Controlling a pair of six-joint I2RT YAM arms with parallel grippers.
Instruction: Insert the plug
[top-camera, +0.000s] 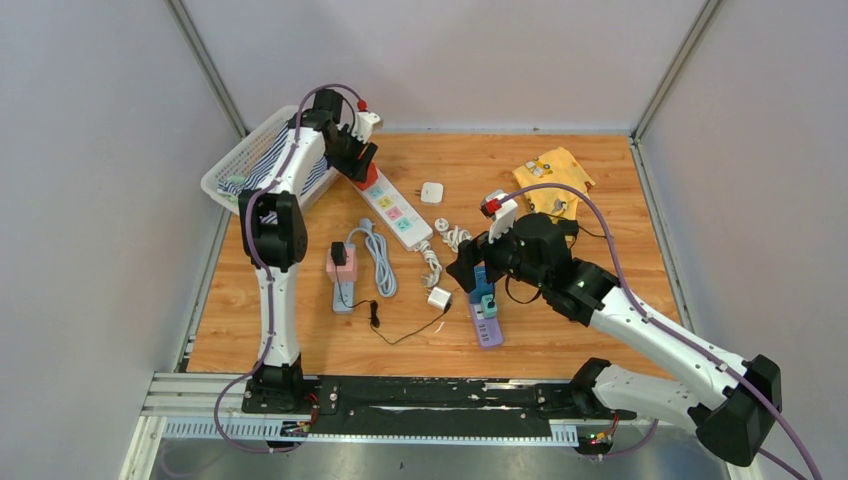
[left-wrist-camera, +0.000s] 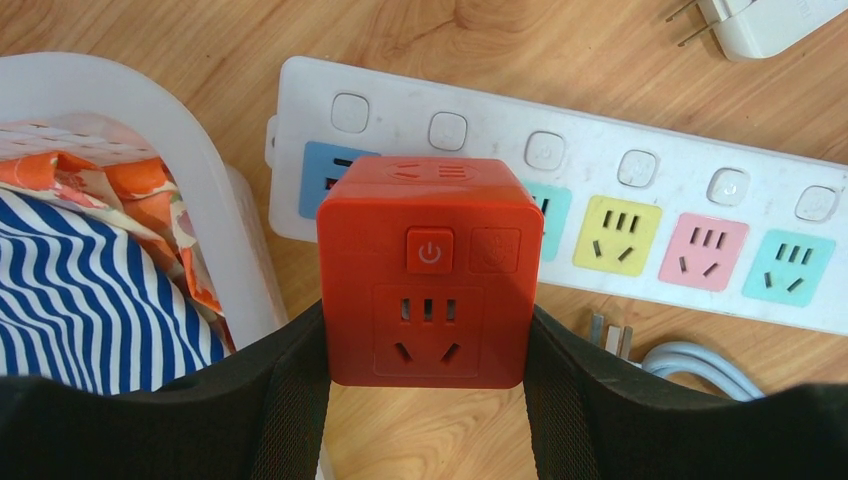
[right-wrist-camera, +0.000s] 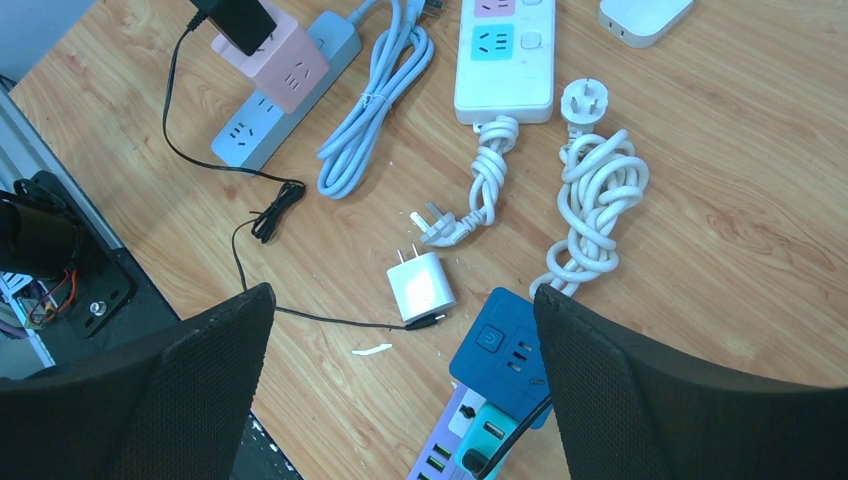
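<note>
A red cube-shaped plug adapter (left-wrist-camera: 428, 270), with a power button and socket holes on the face toward the camera, is clamped between the fingers of my left gripper (top-camera: 364, 166). It hides part of the long white power strip (left-wrist-camera: 600, 125) near the strip's blue-socket end. Its pins are out of sight, so I cannot tell whether it touches the strip. Colored sockets farther along the strip are bare. My right gripper stands open above the front right of the table, nothing gripped; below it are a white charger (right-wrist-camera: 421, 288) and a dark blue adapter (right-wrist-camera: 500, 350).
Left of the red adapter is a white basket (left-wrist-camera: 235, 250) with striped cloth. A coiled light-blue cord (top-camera: 382, 262) and a strip with a pink cube (top-camera: 341, 267) lie nearer the front. A yellow cloth (top-camera: 556, 178) is at the back right.
</note>
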